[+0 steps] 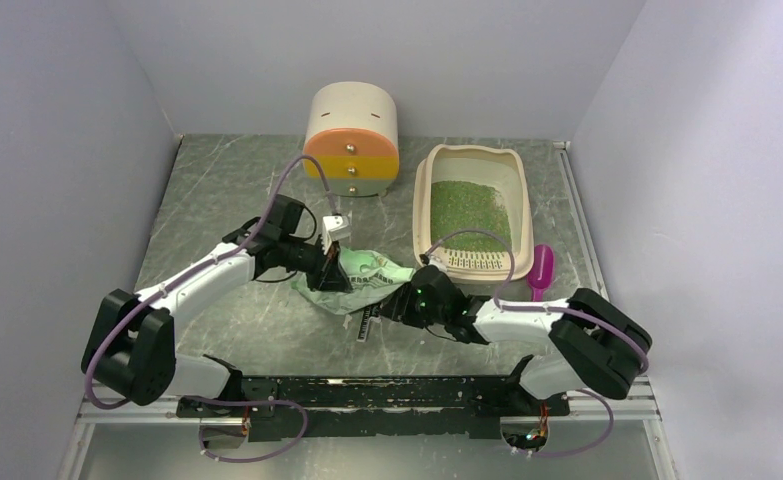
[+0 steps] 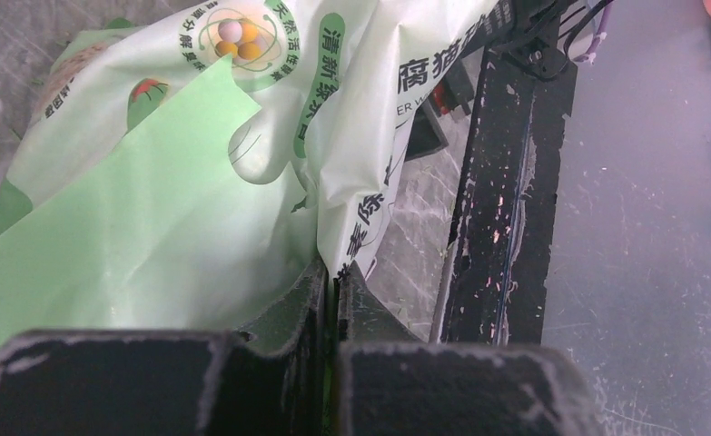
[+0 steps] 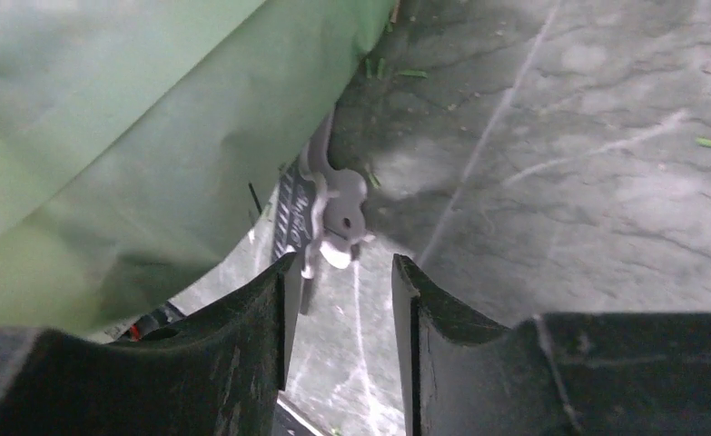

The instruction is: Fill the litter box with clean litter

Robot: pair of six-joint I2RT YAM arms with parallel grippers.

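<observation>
The green-and-white litter bag [image 1: 362, 268] lies in the middle of the table, crumpled and partly lifted. My left gripper [image 1: 329, 282] is shut on the bag's plastic. My right gripper [image 1: 397, 310] hangs just right of it, low over the table, fingers apart. In the right wrist view a dark clip-like tool [image 3: 301, 213] lies on the table partly under the bag, beyond my fingertips, with nothing seen held between them. The litter box [image 1: 425, 215] stands behind right, with green litter [image 1: 467, 210] inside.
A small drawer cabinet [image 1: 352, 140] stands at the back. A purple scoop [image 1: 541, 268] lies right of the box. Grey walls border the table on the left, back and right. The table's left part is fairly clear.
</observation>
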